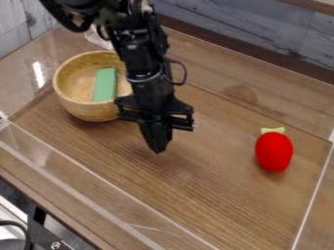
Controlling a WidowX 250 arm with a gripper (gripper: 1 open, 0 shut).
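Note:
My gripper [159, 137] hangs low over the middle of the wooden table, shut, with nothing visible between its fingers. It is just right of a light wooden bowl [74, 89], which holds a green block [104, 84]; the arm partly hides the bowl's right side. A red tomato-like object [272, 153] lies on the right of the table, with a small pale green piece at its top.
A white object [94, 35] is at the back left, partly behind the arm. The front and centre of the table [170, 200] are clear. A dark cable shows at the bottom left corner.

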